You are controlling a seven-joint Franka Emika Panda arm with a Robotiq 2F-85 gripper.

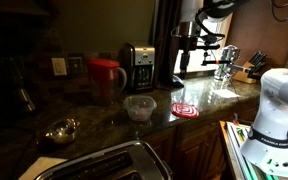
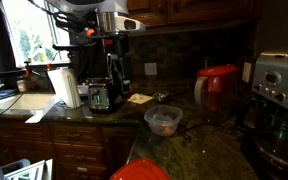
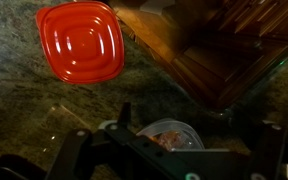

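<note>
A clear round bowl (image 1: 139, 107) sits on the dark counter, with something reddish inside it in the wrist view. To its right lies a flat red lid (image 1: 185, 110), seen as a rounded square lid (image 3: 81, 42) at upper left in the wrist view. My gripper hangs well above the counter, its dark fingers spread apart on either side of the bowl in that view. Nothing shows held between them, and it touches neither bowl nor lid.
A red pitcher (image 2: 215, 92) and a coffee maker (image 1: 140, 68) stand along the back. A toaster (image 1: 104, 165) and a metal bowl (image 1: 61, 131) occupy the left side. Between the clear bowl and lid, the counter is bare. The counter's front edge runs close to the lid.
</note>
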